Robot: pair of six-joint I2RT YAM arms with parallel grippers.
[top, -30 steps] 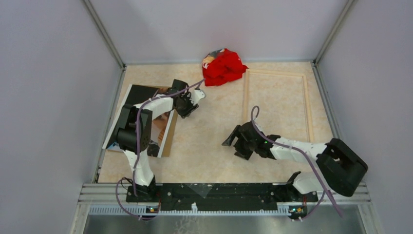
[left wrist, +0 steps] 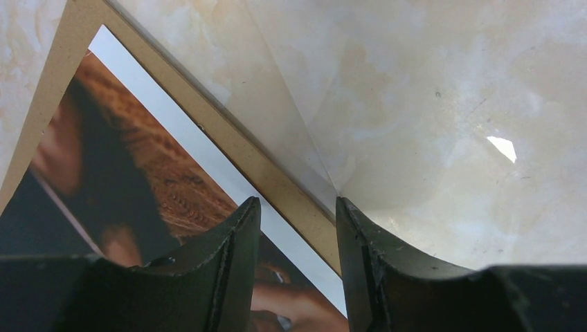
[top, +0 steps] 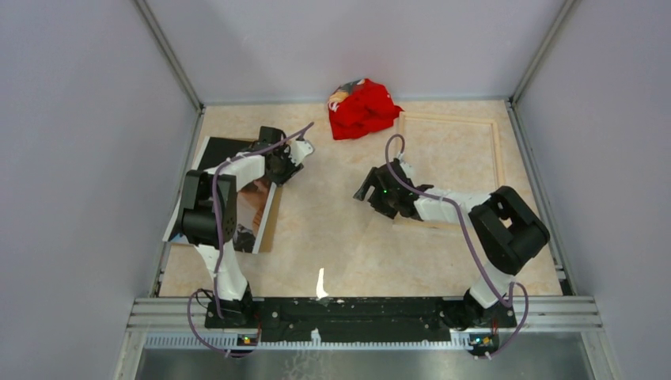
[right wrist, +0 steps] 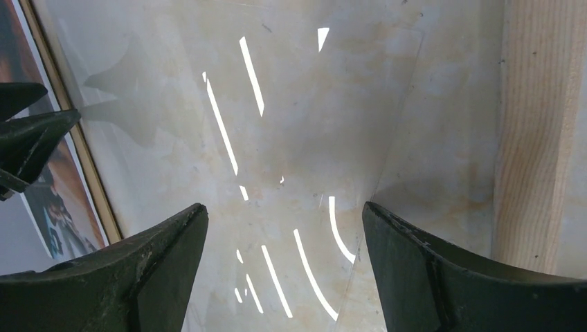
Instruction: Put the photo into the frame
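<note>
The photo [top: 252,207], with its white border, lies on a brown backing board [top: 274,214] at the table's left. My left gripper is part open above their right edge, one finger over the photo's white border, nothing held. Whether its tips touch cannot be told. On the right lies the pale wooden frame [top: 451,119]; its near part is partly hidden by my right arm. My right gripper [top: 373,199] stands open left of the frame. Below it, a clear sheet [right wrist: 297,138] shows by its faint edges and bright glints.
A crumpled red cloth [top: 364,109] lies at the back middle. Between board and frame the table is free except for the clear sheet, whose faint left edge shows in the left wrist view. Both arms reach in from the front.
My left gripper has moved left to the board's edge, and the photo and board have shifted slightly left. The right gripper has moved toward the back. A bright glint now shows at the front middle.
</note>
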